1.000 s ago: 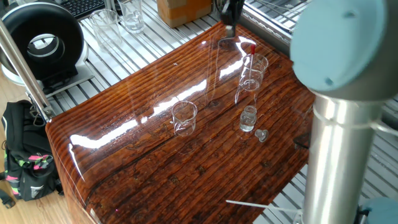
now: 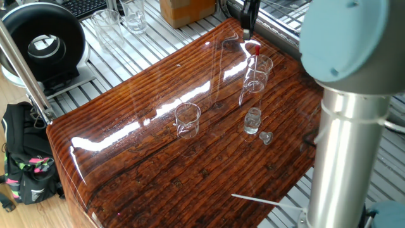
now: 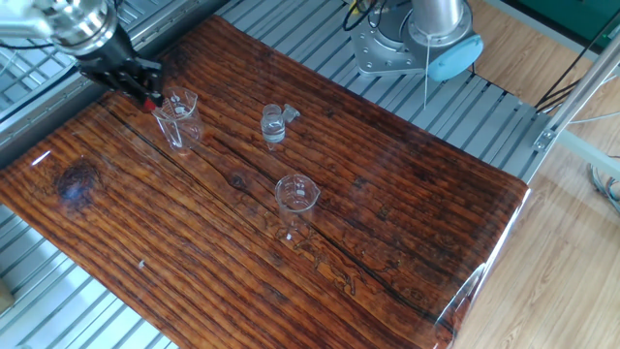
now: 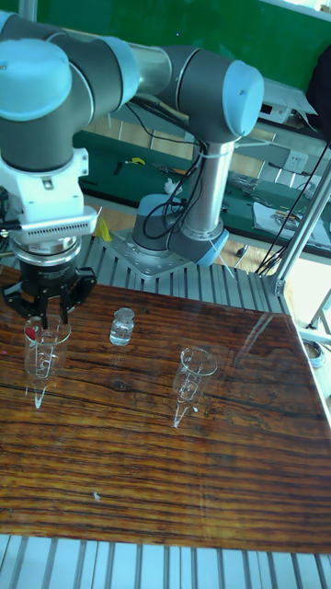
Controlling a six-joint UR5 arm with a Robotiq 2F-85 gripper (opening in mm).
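A dropper with a red bulb (image 2: 257, 50) stands leaning in a clear glass beaker (image 2: 255, 81) near the table's back corner. My gripper (image 4: 54, 316) hangs just above this beaker, close to the red bulb. In exterior view 3 its black fingers (image 4: 65, 300) look a little apart, with nothing seen between them. The bulb (image 4: 30, 333) shows beside the fingers there, and below the gripper (image 3: 141, 87) in exterior view 2. A small glass bottle (image 2: 252, 121) holding clear liquid stands nearby, its glass stopper (image 2: 266, 137) lying beside it. Another beaker (image 2: 187, 120), seemingly empty, stands mid-table.
The glossy wooden table (image 2: 152, 183) is bare around the glassware, with wide free room towards its front. Two larger glass vessels stand off the table, one being a beaker (image 2: 107, 28), near a cardboard box (image 2: 186, 11). A metal rail (image 3: 24, 131) runs behind my gripper.
Over the last second my gripper has shifted right in exterior view 1, towards the red bulb, and turned, looking narrower. Bulb, beakers, bottle and stopper have stayed put.
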